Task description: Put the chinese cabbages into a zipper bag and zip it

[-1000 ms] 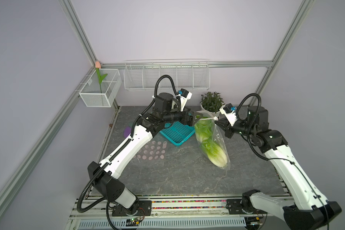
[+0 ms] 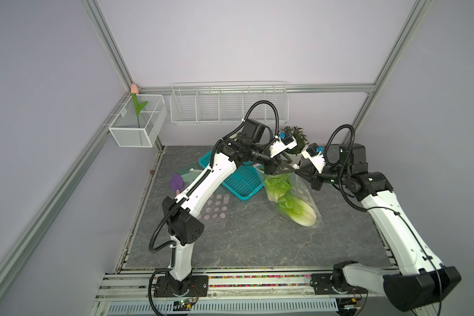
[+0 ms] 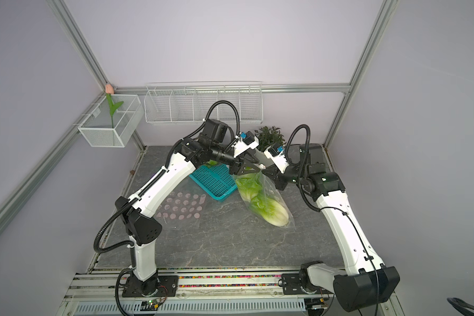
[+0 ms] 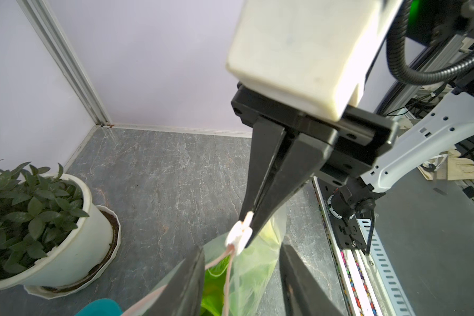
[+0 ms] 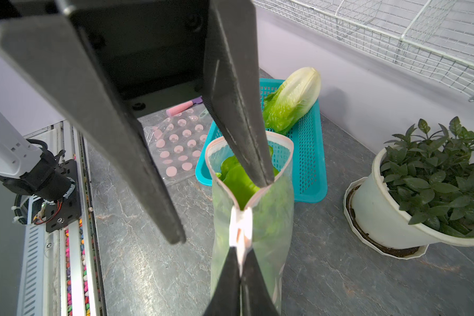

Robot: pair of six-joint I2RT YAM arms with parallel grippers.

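Observation:
A clear zipper bag (image 2: 300,205) with cabbages inside hangs from my right gripper (image 2: 299,169), whose fingertips are shut on the white end at its mouth (image 5: 240,231). Inside, the cabbage (image 3: 272,209) shows pale and green. My left gripper (image 3: 250,166) is just left of that grip, near the bag's top; in the left wrist view its fingers are part open, with the pink zipper line between and beyond them. Another cabbage (image 5: 292,100) lies in the teal basket.
The teal basket (image 2: 242,187) stands behind the bag on the left, a potted plant (image 5: 379,200) at the back. A sheet with pink dots (image 3: 181,208) lies left. The front table (image 2: 258,247) is clear.
My left arm has lowered and moved right, its gripper tilting and coming closer to my right gripper. The bag and right gripper have shifted slightly.

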